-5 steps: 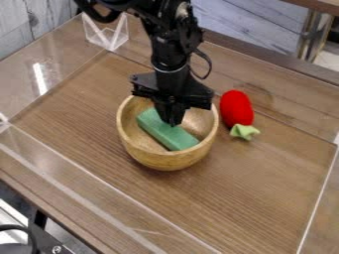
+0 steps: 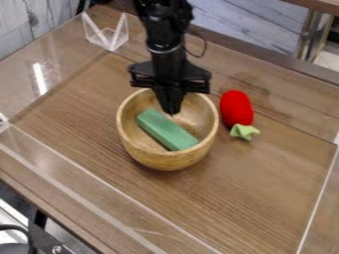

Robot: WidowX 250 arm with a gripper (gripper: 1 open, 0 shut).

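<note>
A black robot arm comes down from the top centre, and its gripper [image 2: 167, 83] hovers over the back of a wooden bowl [image 2: 195, 154], shut with nothing visible between its fingers. A green block [image 2: 167, 133] lies slanted inside the bowl. Right of the bowl lie a red object [image 2: 236, 108] and a small light-green piece [image 2: 244, 132] at its lower end.
A clear plastic container [image 2: 106, 22] stands at the back left, with another clear item at the left edge. A black cable is at the bottom left. The wooden table [image 2: 225, 208] is open in front and at both sides.
The gripper has risen and moved back from over the green block, uncovering more of the bowl. The block appears to stay in place.
</note>
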